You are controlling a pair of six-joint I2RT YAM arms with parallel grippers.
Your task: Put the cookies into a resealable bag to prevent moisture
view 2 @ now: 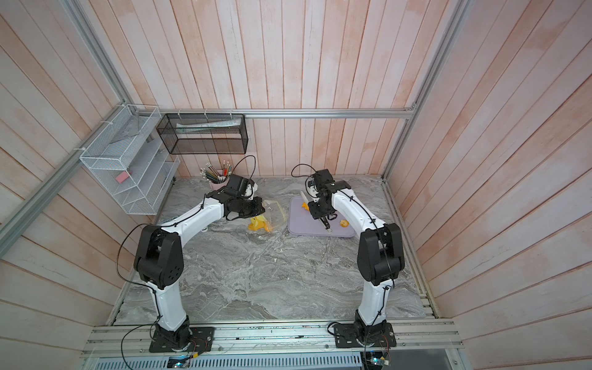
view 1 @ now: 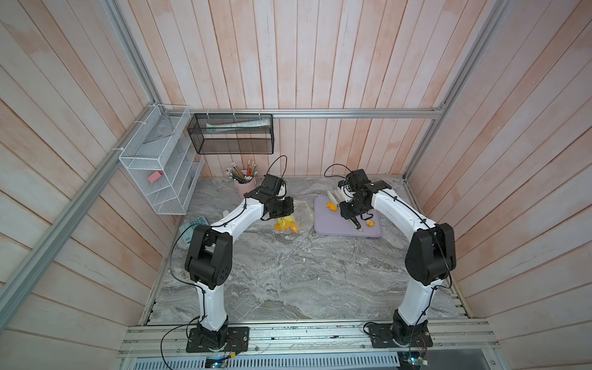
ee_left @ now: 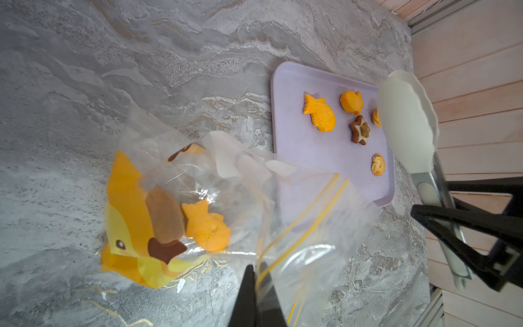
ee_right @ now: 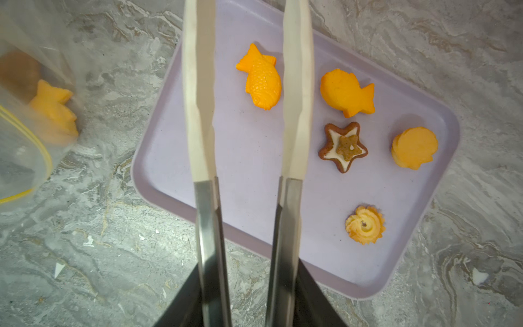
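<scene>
My left gripper is shut on the clear resealable bag (ee_left: 327, 250) near its yellow zip line. Through the bag's side show an orange fish-shaped cookie (ee_left: 209, 229) and a brown one (ee_left: 165, 214). White-tipped tongs (ee_right: 297, 109) sit between the fingers of my right gripper, their arms spread apart with nothing between them. Below the tongs is the lilac tray (ee_right: 163, 163). On it lie an orange fish cookie (ee_right: 264, 81), another fish cookie (ee_right: 346, 92), a star cookie (ee_right: 343, 147), a round-edged cookie (ee_right: 415, 148) and a swirl cookie (ee_right: 365, 224).
A pink pen cup (view 1: 245, 183) stands at the back left, near a wire rack (view 1: 166, 160). A teal item (view 1: 196, 227) lies at the left, partly behind the left arm. The front of the marble table (view 1: 308, 277) is clear.
</scene>
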